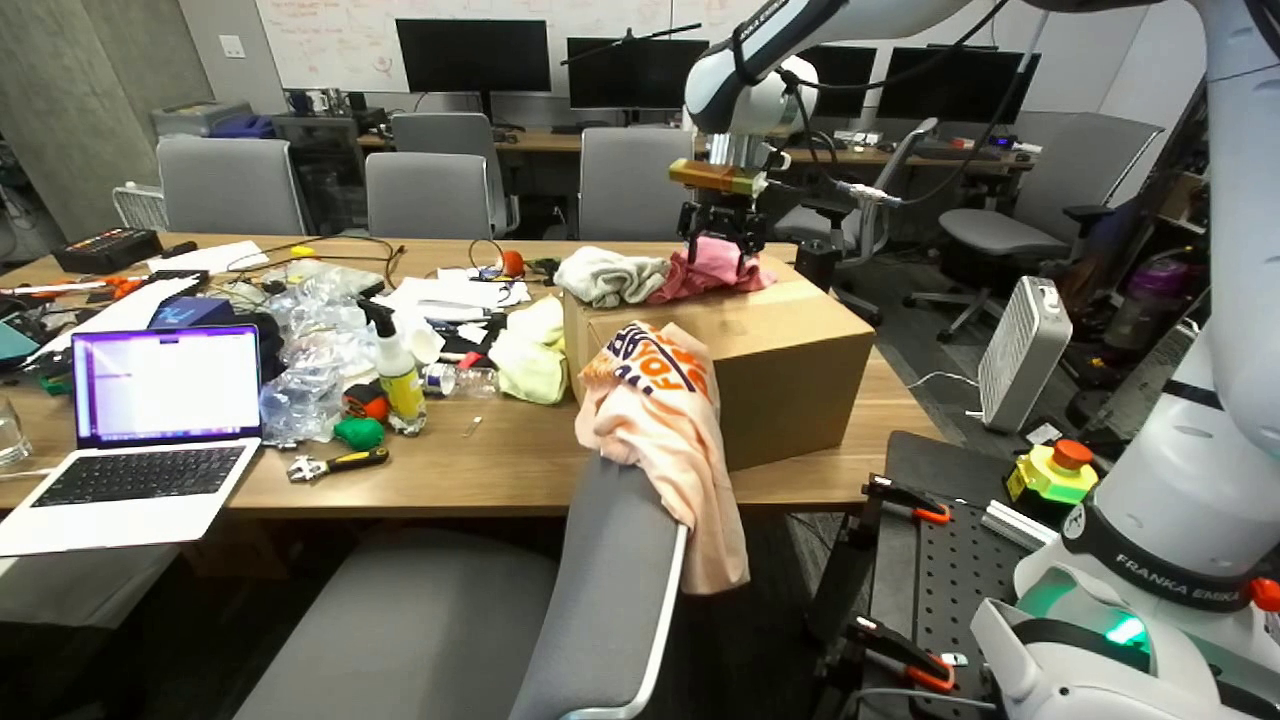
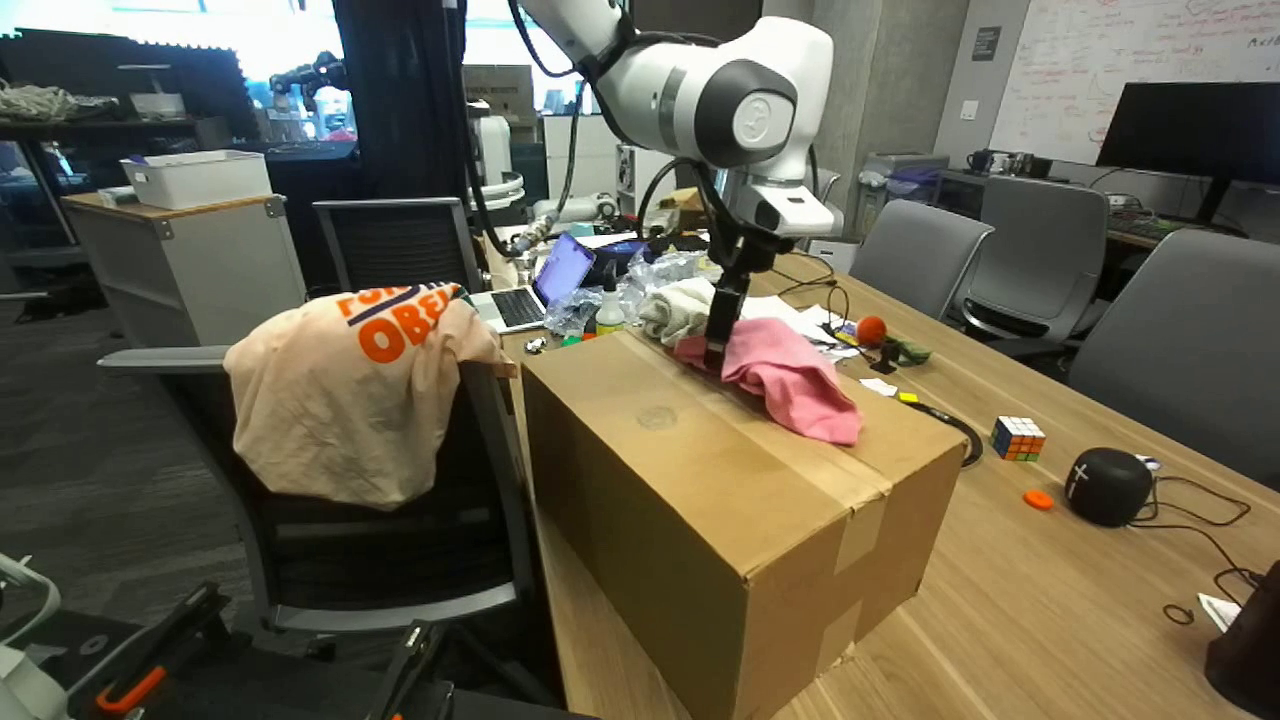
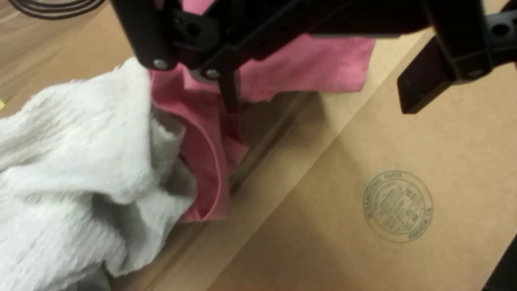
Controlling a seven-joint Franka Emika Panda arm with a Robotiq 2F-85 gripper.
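My gripper [image 1: 721, 252] is low over the cardboard box [image 2: 648, 420], at the pink cloth [image 2: 792, 378]. In the wrist view its fingers stand wide apart. One finger [image 3: 230, 89] overlaps the pink cloth [image 3: 310, 65] in the picture; the other [image 3: 424, 77] is over bare cardboard. I cannot tell whether either touches the cloth. The pink cloth lies crumpled, with part of it hidden behind the gripper. Beside it, a whitish towel [image 3: 72, 160] is bunched up on the box, its edge against the pink fabric.
A peach shirt [image 1: 660, 444] drapes over the chair back at the table's near side. A yellow cloth [image 1: 531, 352], a spray bottle [image 1: 399, 372] and a laptop [image 1: 168, 396] occupy the table left of the box. Much of the box top is bare.
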